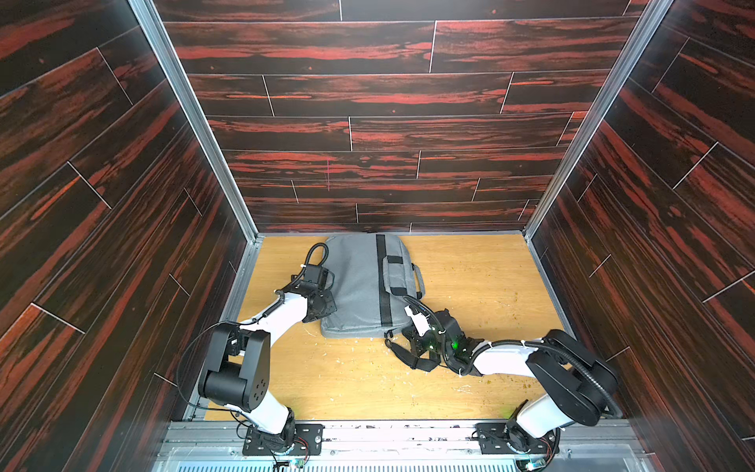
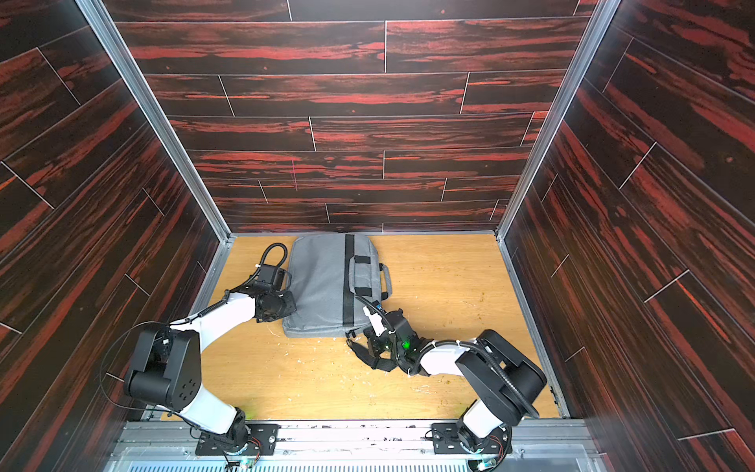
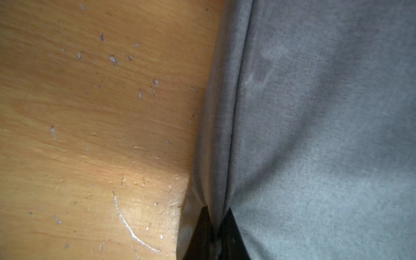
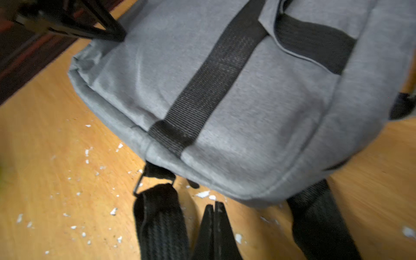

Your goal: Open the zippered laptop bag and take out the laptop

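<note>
The grey laptop bag (image 1: 351,283) lies flat on the table, with a black band down its right half. My left gripper is shut on a fold of cloth at the bag's left edge. In front of the bag's near edge, my right gripper has its tips together, and nothing shows between them. Under that edge, left of those tips, a small dark tab (image 4: 193,184) pokes out; it may be the zipper pull and is clear of the fingers. No laptop is visible, and the zipper line is hidden below the rim.
A black shoulder strap (image 4: 162,221) hangs from a buckle at the near edge, left of my right gripper. Another dark strap length (image 4: 322,221) lies to its right. The carry handle (image 1: 418,281) is on the bag's right side. Bare table (image 1: 487,275) extends to the right.
</note>
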